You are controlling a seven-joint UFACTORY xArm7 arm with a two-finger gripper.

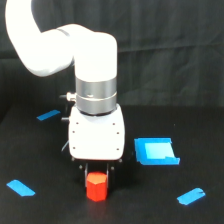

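A small red-orange block [96, 187] rests on the dark table near the front, left of the middle. Directly above it is the white arm's gripper [97, 177], pointing down. Its dark fingers reach down on both sides of the block's upper part. Against the dark background I cannot tell whether they touch the block or stand apart from it.
A blue, open-topped square tray [141, 160] with a pale inside lies right of the gripper. Blue strips lie on the table at the front left [20, 188], front right [191, 196] and back left [48, 115]. Dark table is clear between them.
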